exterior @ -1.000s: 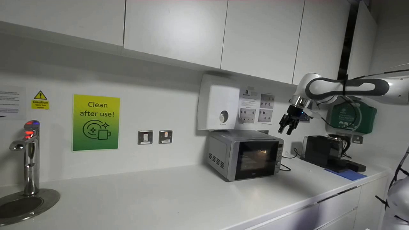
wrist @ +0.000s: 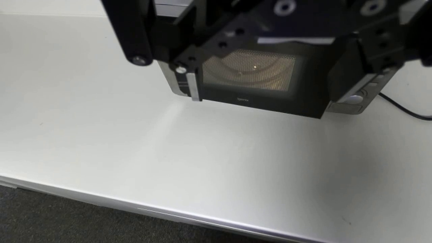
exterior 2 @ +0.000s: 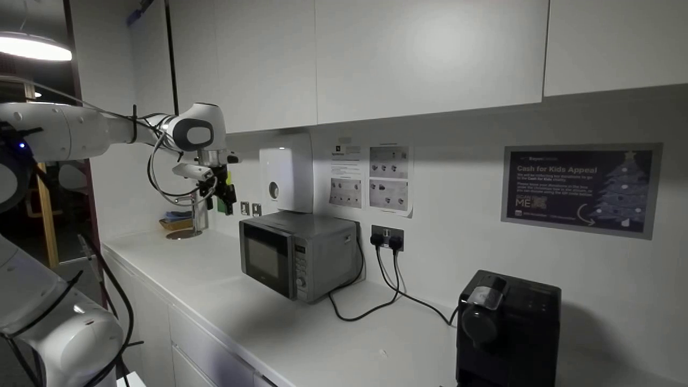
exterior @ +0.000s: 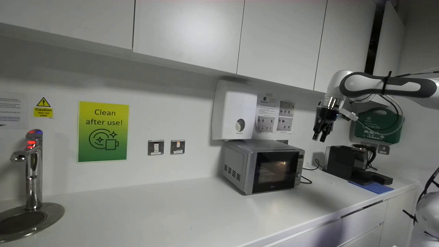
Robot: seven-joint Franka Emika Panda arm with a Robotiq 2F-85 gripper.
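Observation:
The grey microwave stands on the counter with its dark door closed and a light glow behind the glass. In the wrist view its door lies beyond my gripper, whose fingers are spread wide with nothing between them. Seen from outside, my gripper hangs in the air, pointing down, well above the counter and in front of the microwave. The microwave's control panel is on the right of its door.
Closed cupboards hang overhead. A black coffee machine stands to the microwave's right, with black cables between. Toward the tap the counter is clear. A paper dispenser is mounted above the microwave.
My arm has risen, and the gripper has shifted right in exterior view 1 and now points more steeply down. The microwave has not moved.

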